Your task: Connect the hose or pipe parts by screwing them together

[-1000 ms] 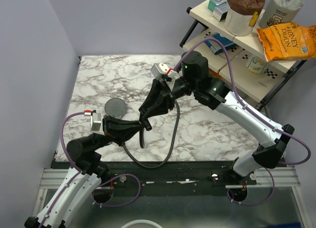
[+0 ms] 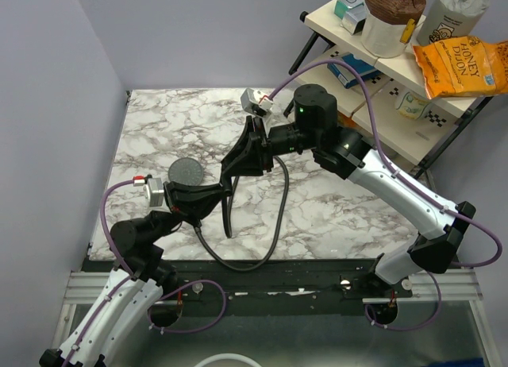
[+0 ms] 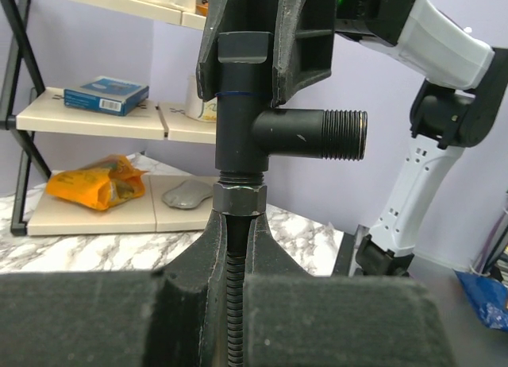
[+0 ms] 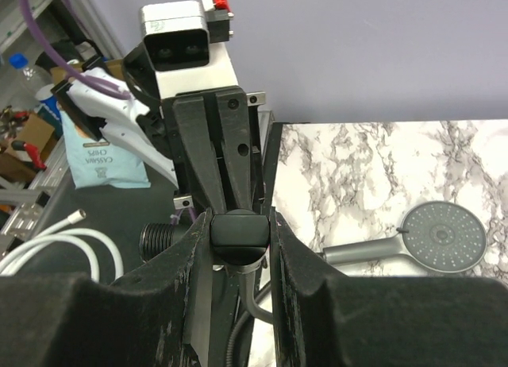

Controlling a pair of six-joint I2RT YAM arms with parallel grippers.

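My left gripper (image 2: 221, 191) is shut on the end of the corrugated black hose (image 3: 235, 303), just below its hex nut (image 3: 240, 198). Directly on that nut sits a black T-fitting (image 3: 241, 144) with a threaded side branch pointing right in the left wrist view. My right gripper is shut on the top of that fitting, above the left gripper. Some thread shows between nut and fitting. The hose (image 2: 279, 216) loops over the marble table. A shower head (image 4: 441, 236) lies flat on the table.
A shelf rack (image 2: 381, 129) with bags and boxes (image 3: 105, 95) stands at the back right of the table. Walls border the back and sides. The table's left part is mostly clear.
My right gripper and the fitting have turned and shifted slightly left in the top view, the side branch swinging round. The left gripper has moved slightly toward the back and stays on the hose end.
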